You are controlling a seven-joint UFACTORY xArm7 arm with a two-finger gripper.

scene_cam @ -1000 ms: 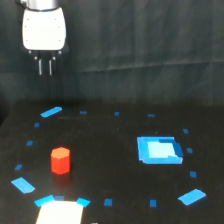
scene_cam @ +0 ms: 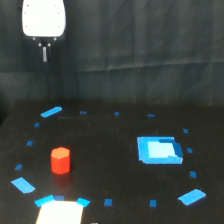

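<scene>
My white gripper (scene_cam: 44, 54) hangs high at the upper left, against the dark curtain. Its fingers appear together as one narrow shape pointing down, and nothing shows between them. Far below it, a small red hexagonal block (scene_cam: 60, 160) stands on the black table at the left. On the right lies a blue-taped square (scene_cam: 146, 152) with a white patch (scene_cam: 161, 150) in its middle.
A pale, bright block-like thing (scene_cam: 60, 213) is cut off by the bottom edge at the left. Blue tape strips (scene_cam: 192, 197) and small blue marks dot the table. The table's middle is otherwise clear.
My gripper has risen a little, and its fingers, apart before, now appear together. The red block and the taped square have stayed where they were.
</scene>
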